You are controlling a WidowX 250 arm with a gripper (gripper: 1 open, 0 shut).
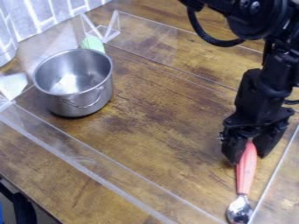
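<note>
A pink-handled spoon (246, 171) lies on the wooden table at the lower right, its steel bowl toward the front edge of the picture. My black gripper (249, 138) is low over the top end of the handle, which runs up between or under its fingers. The fingertips are dark and crowded, so I cannot tell whether they are shut on the handle.
A steel pot (73, 83) stands at the left. Clear plastic strips border the wooden work area (152, 131), whose middle is bare. A green item (93, 44) and a white item (12, 85) sit near the pot.
</note>
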